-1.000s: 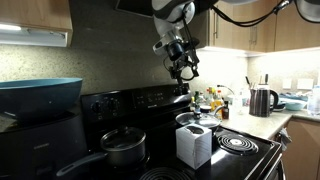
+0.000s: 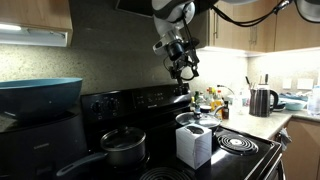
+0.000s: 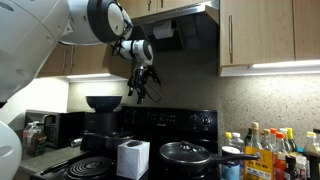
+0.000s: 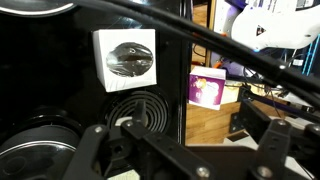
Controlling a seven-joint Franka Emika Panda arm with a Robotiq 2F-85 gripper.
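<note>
High above the stove, my gripper (image 2: 184, 77) hangs from the arm, pointing down, and shows again in the second exterior view (image 3: 140, 97). In the wrist view its two dark fingers stand wide apart; the gripper is open with nothing between them. A white box (image 2: 194, 148) with a dark oval opening on top (image 4: 130, 59) sits on the black stovetop, well below the gripper. Behind it rests a lidded pan (image 2: 198, 119), with its long handle clear in the second exterior view. A lidded dark pot (image 2: 126, 148) stands to the left.
A large blue bowl (image 2: 40, 97) is at the left. Bottles (image 3: 265, 150) crowd the counter beside the stove, and a kettle (image 2: 262, 102) stands farther along. Two coil burners are bare. Cabinets (image 3: 259, 32) hang overhead. Past the stove edge lies a purple-and-white package (image 4: 207, 88).
</note>
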